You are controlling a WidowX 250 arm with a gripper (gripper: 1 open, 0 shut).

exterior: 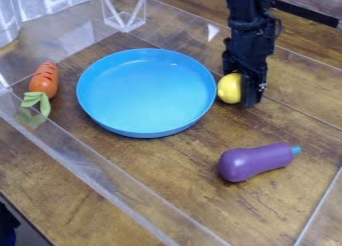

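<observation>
My black gripper [245,76] reaches down from the top right of the camera view, shut on a yellow object [230,89] just right of a blue plate [144,118]. The yellow object is low, at the wooden table; whether it rests on it I cannot tell. The gripper's fingertips partly cover it.
An orange toy carrot [44,83] with green leaves lies at the left. A purple toy eggplant [251,162] lies at the lower right. Clear plastic walls [118,10] run along the left and back. Bare table [160,190] shows below the plate and at the right.
</observation>
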